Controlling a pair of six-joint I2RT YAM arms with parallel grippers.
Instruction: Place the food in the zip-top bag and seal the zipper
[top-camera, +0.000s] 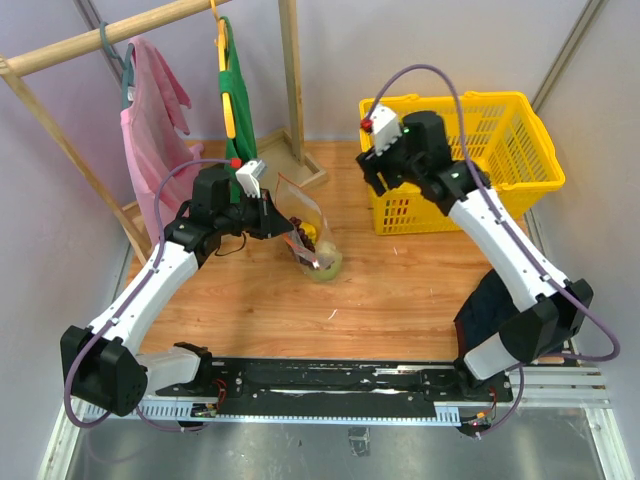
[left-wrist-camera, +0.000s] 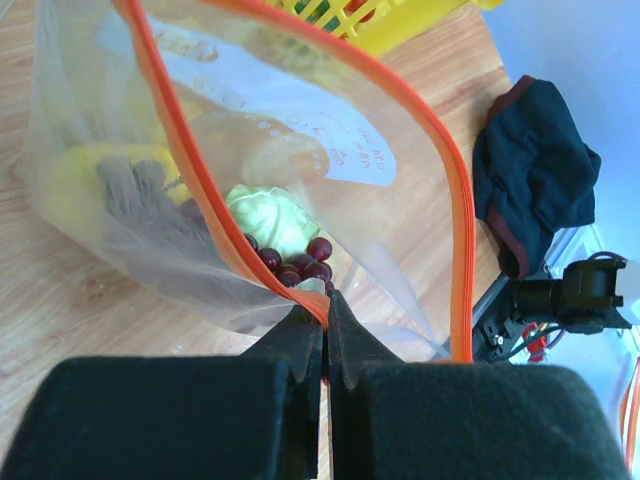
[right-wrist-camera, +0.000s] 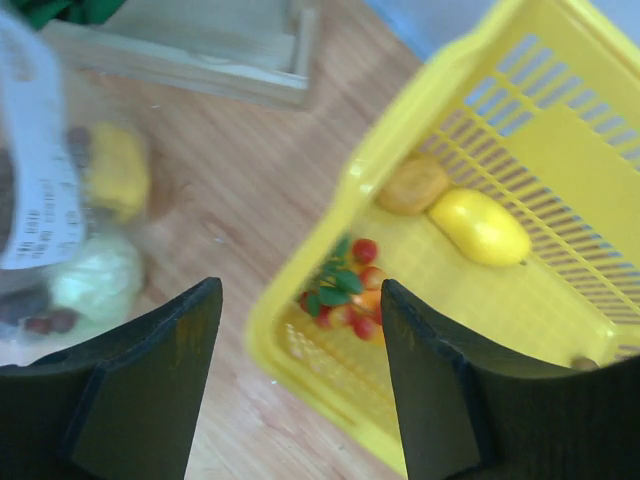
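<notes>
The clear zip top bag (top-camera: 313, 213) stands on the table with its orange-edged mouth spread wide. Pinched at that orange edge (left-wrist-camera: 262, 262), it is held by my left gripper, which is shut on it. Inside the bag are dark grapes (left-wrist-camera: 318, 262), a pale green leafy food (left-wrist-camera: 270, 218) and something yellow (left-wrist-camera: 90, 190). My right gripper is open over the left wall of the yellow basket (right-wrist-camera: 312, 245), with nothing held between its fingers. In the basket lie a yellow fruit (right-wrist-camera: 480, 228), a brown potato-like food (right-wrist-camera: 413, 186) and red fruits with green leaves (right-wrist-camera: 348, 287).
A wooden rack (top-camera: 293, 75) with a pink garment (top-camera: 152, 125) and a green one (top-camera: 238, 115) stands at the back left. Dark cloth (top-camera: 485, 315) lies at the right edge. The front middle of the table is bare.
</notes>
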